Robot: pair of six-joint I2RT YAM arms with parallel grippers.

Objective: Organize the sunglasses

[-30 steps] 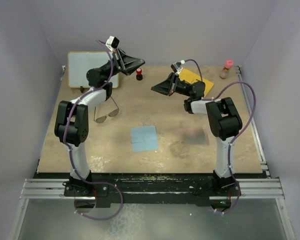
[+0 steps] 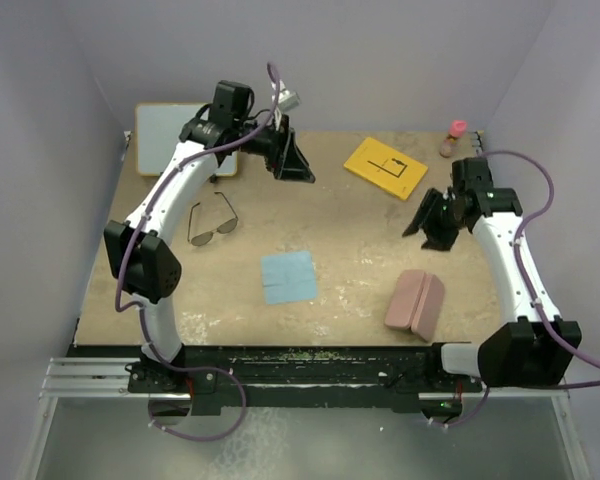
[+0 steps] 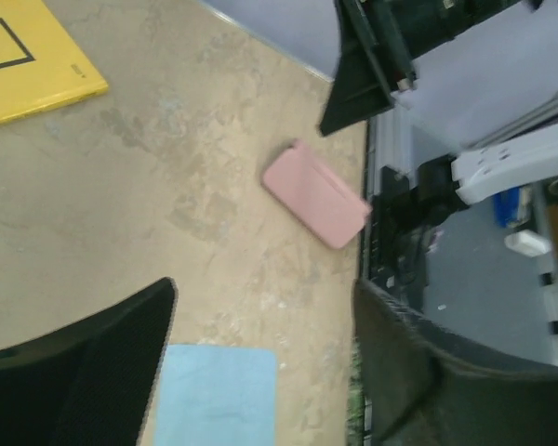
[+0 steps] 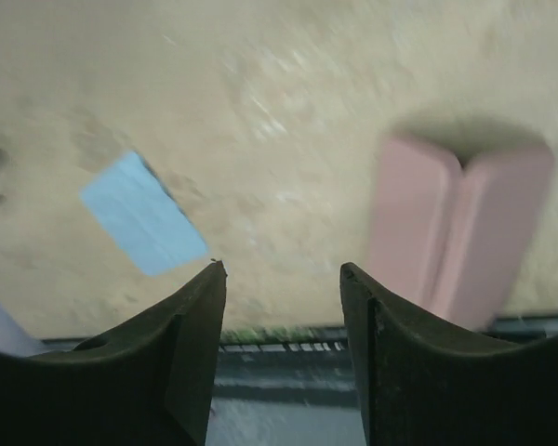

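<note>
A pair of dark-lensed sunglasses [image 2: 214, 228] lies unfolded on the left of the table. The light-blue cloth [image 2: 289, 277] is spread flat near the middle front. A pink case [image 2: 414, 302] rests at the front right, a seam running along it; the right wrist view shows the same case [image 4: 416, 223] at right. My left gripper is open with nothing between its fingers, over the middle back in the top view, away from the sunglasses. Open and empty too, my right gripper stands above the table behind the pink case.
A yellow flat box [image 2: 385, 167] lies at the back right, and a pink-capped bottle [image 2: 451, 139] stands beyond it. The white board [image 2: 165, 145] leans at the back left, partly behind my left arm. Bare table separates the cloth from the case.
My right gripper swung from the middle back toward the right and front. The left moved slightly right and forward, covering the small red-and-black object. The pink case, only a faint blur earlier, now shows clearly.
</note>
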